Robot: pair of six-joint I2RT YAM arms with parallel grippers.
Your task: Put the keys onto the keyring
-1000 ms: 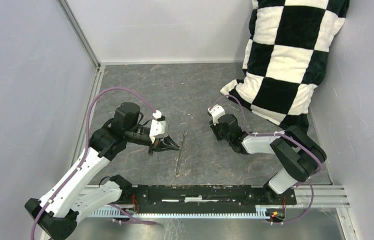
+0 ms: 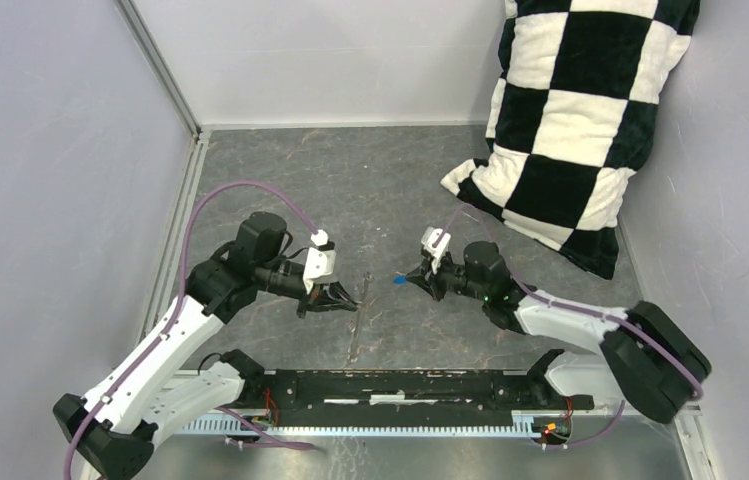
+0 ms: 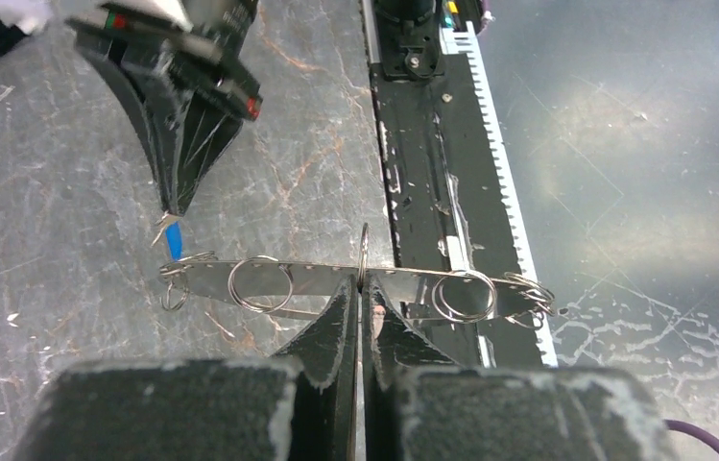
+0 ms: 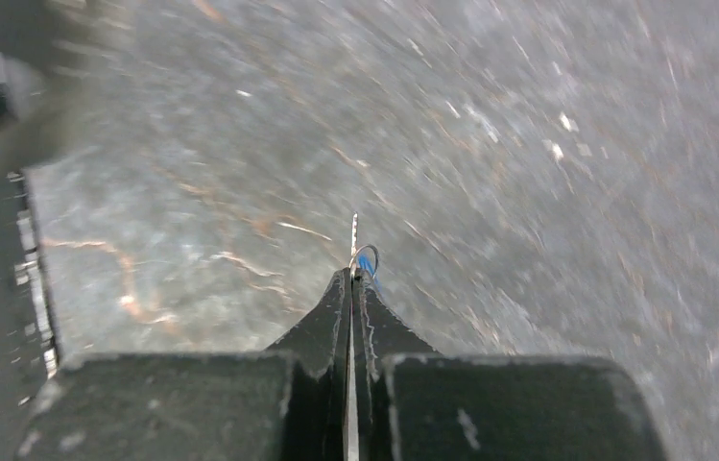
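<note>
A thin metal strip with several wire rings (image 3: pixel 259 285) hangs from my left gripper, which is shut on its middle ring. From above, the strip (image 2: pixel 355 335) appears as a narrow line at the left fingertips. Across from it, my right gripper (image 2: pixel 412 277) points left, its fingers closed together. Small keys, one with a blue head (image 3: pixel 174 240), stick out from its tips; a small ring and a thin blade (image 4: pixel 354 229) also show there. In the left wrist view the blue key lies close to the strip's far end; whether they touch cannot be told.
A black-and-white checkered cushion (image 2: pixel 575 130) leans at the back right. Along the front edge runs a black rail (image 2: pixel 400 388) with a white toothed strip. The grey stone-patterned floor (image 2: pixel 350 180) is clear behind the arms.
My right arm has swung and its gripper now points left toward the strip, with the blue key in sight from above. The left gripper and strip have shifted slightly toward the front.
</note>
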